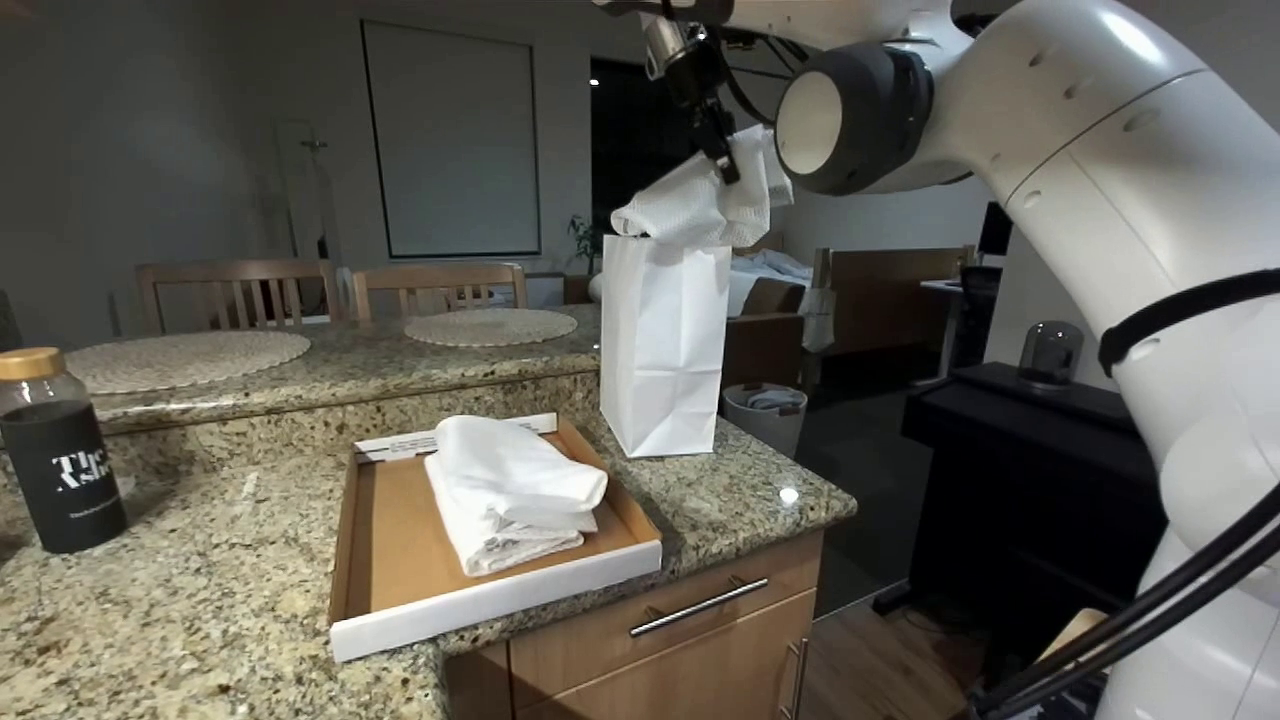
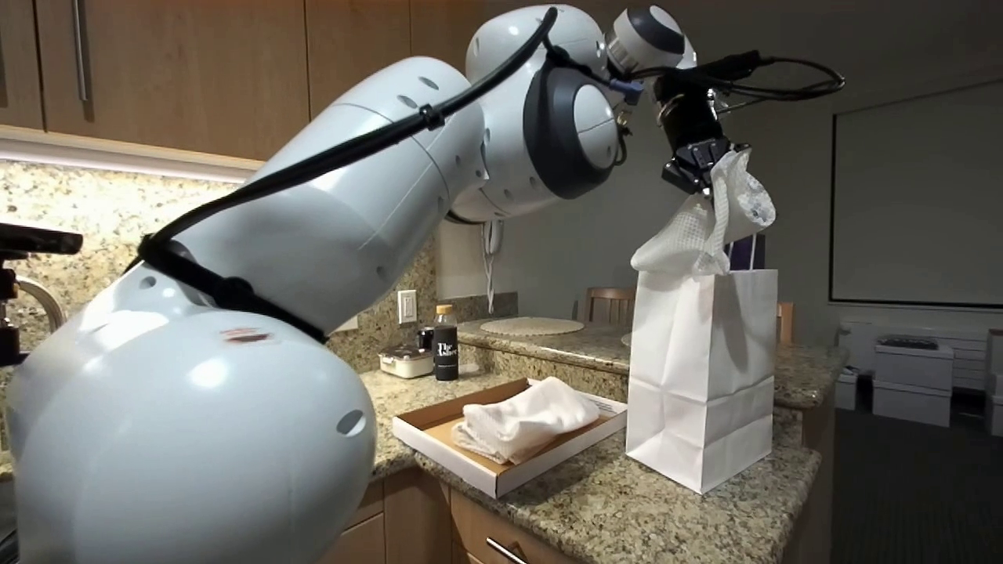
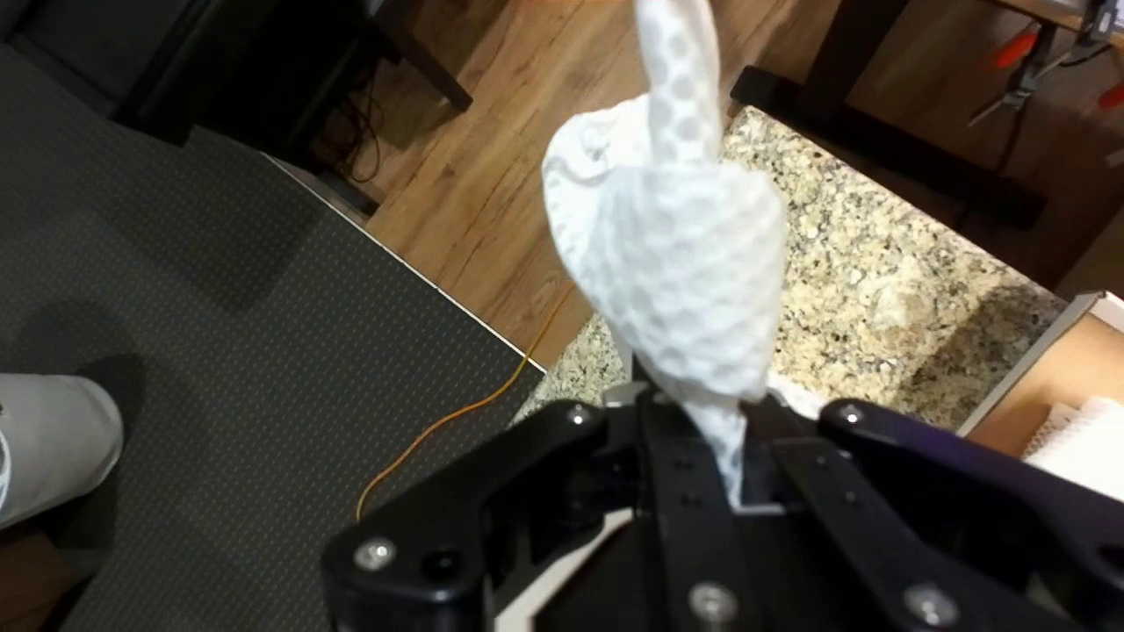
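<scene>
My gripper (image 1: 727, 168) is shut on a white textured cloth (image 1: 690, 202), above a white paper bag (image 1: 666, 348) on the counter's corner. The cloth drapes over the bag's top edge and covers much of its opening. In the other exterior view, part of the cloth (image 2: 743, 202) sticks up beside the fingers and the rest spreads across the rim of the bag (image 2: 700, 366). Close up in the wrist view, the pinched cloth (image 3: 685, 263) bulges out beyond my fingers. The inside of the bag is hidden.
Left of the bag, a shallow cardboard tray (image 1: 390, 516) holds folded white cloth (image 1: 510, 486). A dark bottle (image 1: 66, 462) stands at the far left. Behind runs a raised granite ledge (image 1: 360, 362); the counter drops off just right of the bag.
</scene>
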